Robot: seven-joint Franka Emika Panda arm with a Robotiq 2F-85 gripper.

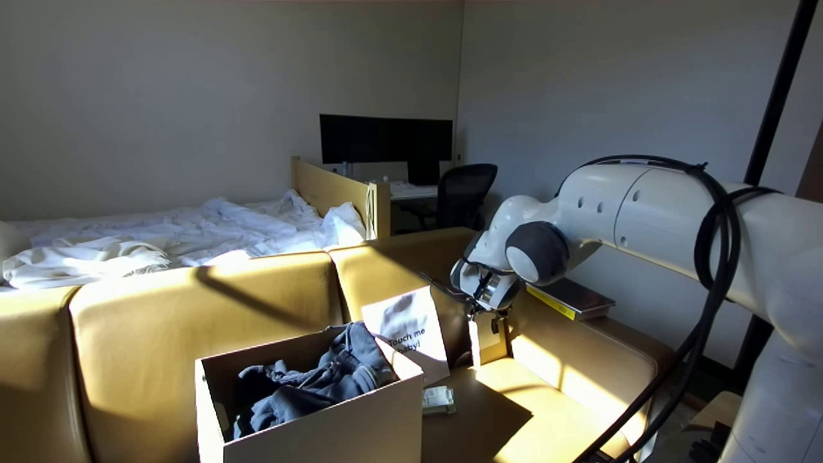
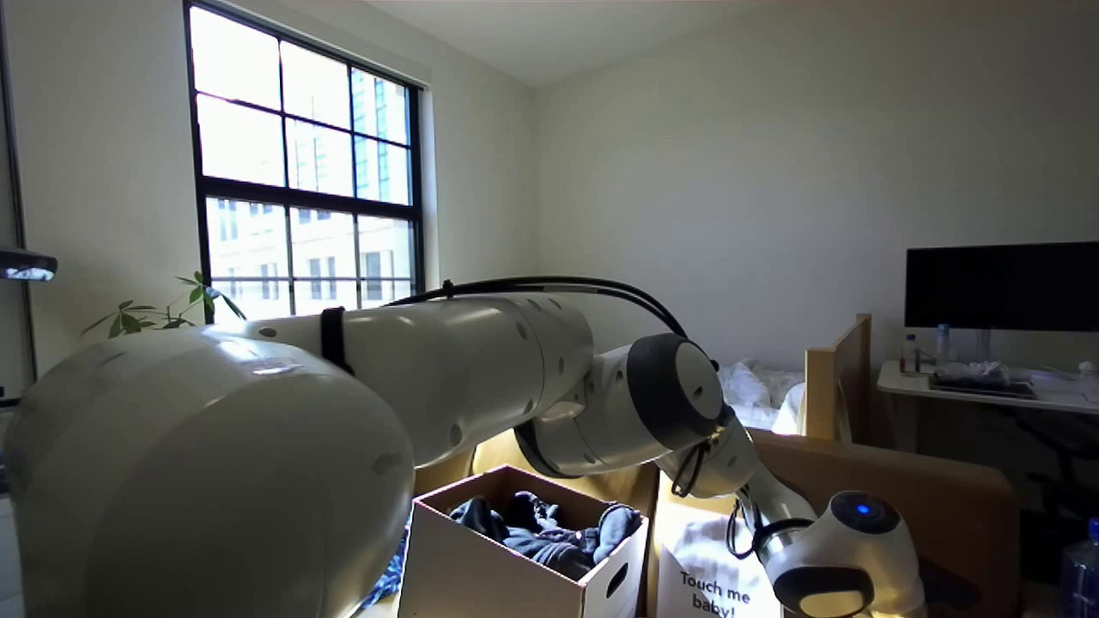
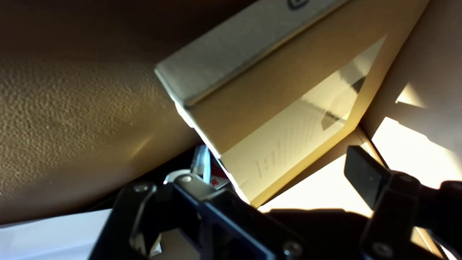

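Observation:
A cardboard-coloured box [image 1: 494,339] with a pale edge stands upright in the sofa's corner in exterior view 1. In the wrist view this box [image 3: 277,130] is tilted across the picture, with a pale panel on its face. My gripper [image 1: 487,311] hangs at the top of the box, fingers pointing down. The wrist view shows the gripper open, its dark fingers [image 3: 368,177] spread wide. The box's lower corner appears in line with the gap, but whether the fingers touch it I cannot tell. In exterior view 2 the fingertips are out of frame.
A white box [image 1: 308,432] of dark clothes [image 1: 316,386] stands on the sofa. Beside it lean a white bag reading "Touch me baby!" [image 1: 409,332] and a small packet [image 1: 438,400]. On the armrest lies a dark book-like item [image 1: 575,297]. The seat's right side is clear.

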